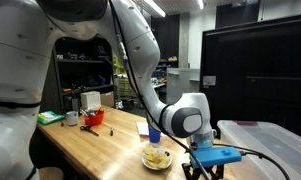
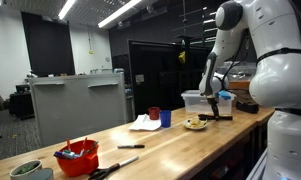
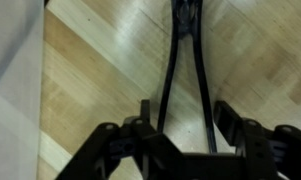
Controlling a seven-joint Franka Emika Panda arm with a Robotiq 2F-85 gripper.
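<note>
In the wrist view, tongs with two thin black legs [image 3: 202, 82] lie on the wooden table [image 3: 95, 75], joined at a dark end near the top edge. My gripper is part open, with one dark finger on each side of the tongs. Narrow gaps seem to show between the fingers and the legs, so no firm hold is visible. The lower ends of the legs reach down between the fingers. In the first exterior view the gripper is low at the right end of the table, its tips close to the surface.
A plate of yellowish food [image 1: 156, 157] stands left of the gripper, with a blue cup [image 1: 154, 132] behind it. A clear plastic bin [image 1: 265, 141] borders the right side. Farther away are a red container [image 2: 77, 157] and a black-handled tool [image 2: 114, 169]. Mid-table is mostly clear.
</note>
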